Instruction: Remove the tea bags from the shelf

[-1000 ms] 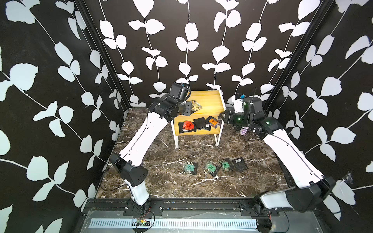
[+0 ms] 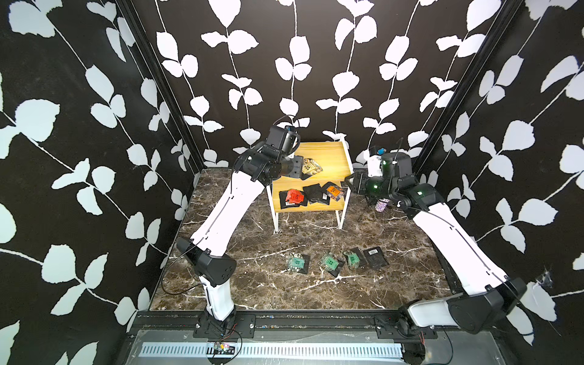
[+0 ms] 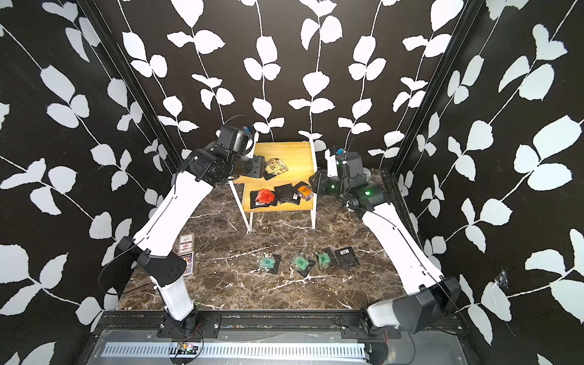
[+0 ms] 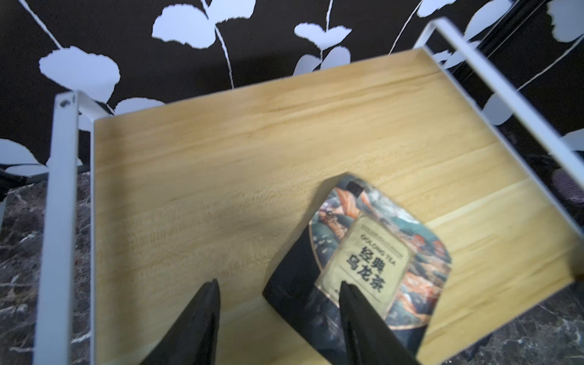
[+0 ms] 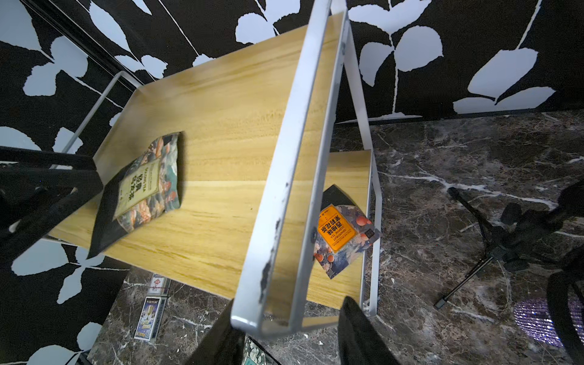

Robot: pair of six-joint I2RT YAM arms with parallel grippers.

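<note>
On the shelf's upper board (image 4: 213, 152) lies an oolong tea bag (image 4: 371, 267); my left gripper hovers beside it, open, with nothing seen between its fingers. The lower board holds a red tea bag (image 2: 295, 196), a black tea bag (image 2: 315, 194) and an orange tea bag (image 5: 343, 231). My right gripper is open at the shelf's right side, its fingers around the near end of the white frame in the right wrist view; contact cannot be judged.
Several green tea bags (image 2: 331, 262) and a black packet (image 2: 375, 257) lie on the marble table (image 2: 243, 279) in front. Boxes (image 3: 186, 243) sit at the left, and a tripod (image 5: 486, 243) stands right of the shelf.
My left arm has shifted slightly up and right over the upper board; the oolong bag shows a little more clearly. The right arm and the other bags look unmoved; the oolong bag has shifted slightly right.
</note>
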